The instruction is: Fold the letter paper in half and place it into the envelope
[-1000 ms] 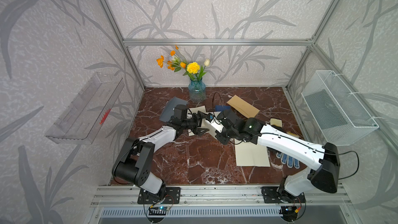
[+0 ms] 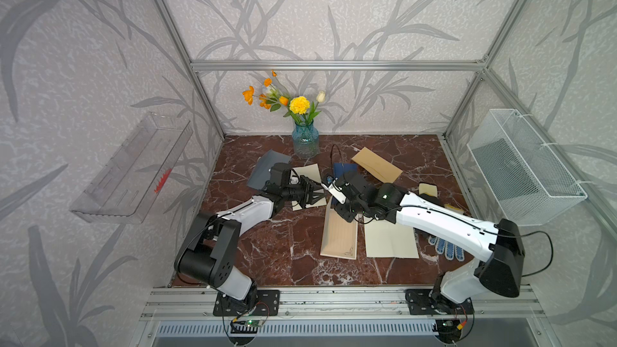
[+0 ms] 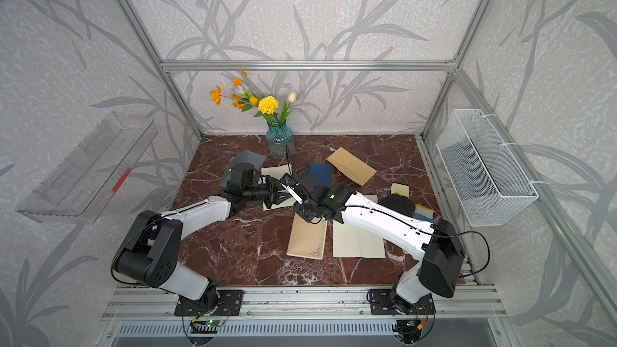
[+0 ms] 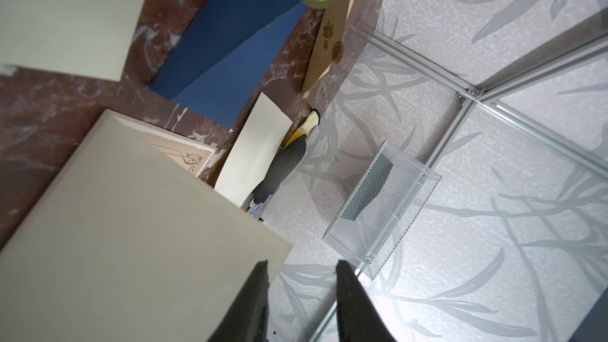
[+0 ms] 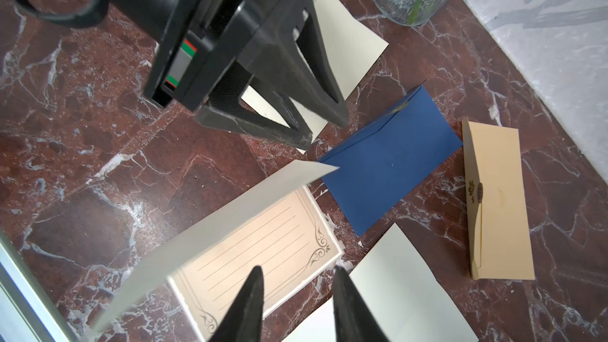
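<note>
Creased across the middle, the letter paper [image 5: 272,253] is half spread in the right wrist view, its lined, ornamented half facing up and its other half raised as a flap. Whether it touches the table cannot be told. In the left wrist view the flap's plain back [image 4: 126,240] is large and close. My left gripper stands open above the paper's far edge, nothing between its fingers. My right gripper is open over the lined half, likewise empty. Beyond the paper lie a blue envelope [image 5: 399,158] and a tan envelope [image 5: 503,202].
A creased blank sheet [image 2: 390,237] lies right of the letter, another pale sheet [image 5: 354,44] behind my left gripper. A dark grey envelope [image 2: 268,168] and a flower vase [image 2: 305,136] stand further back. Gloves [image 2: 445,248] lie at right; the front left table is bare.
Pale paper showed between the two grippers a second ago. Now the lined sheet appears below and in front of them, half opened. The left fingers have drawn closer together; both arms barely moved.
</note>
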